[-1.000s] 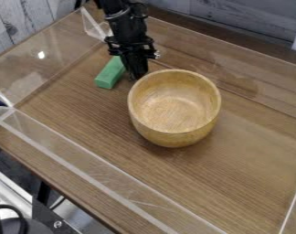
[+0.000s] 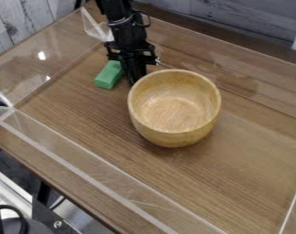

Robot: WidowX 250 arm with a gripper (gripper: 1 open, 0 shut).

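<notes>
The black gripper (image 2: 131,60) reaches down from the top, its tip just behind the far left rim of a round tan wooden bowl (image 2: 174,108) and beside a green block (image 2: 108,75), which lies on the wooden table. Whether its fingers are open or shut is hard to make out at this size, and so is whether it touches the block.
The wooden table (image 2: 78,146) is clear to the left and in front of the bowl, and at the back right. Dark cables and parts show at the lower left edge.
The gripper has shifted slightly around the far end of the green block. The bowl and block look about the same.
</notes>
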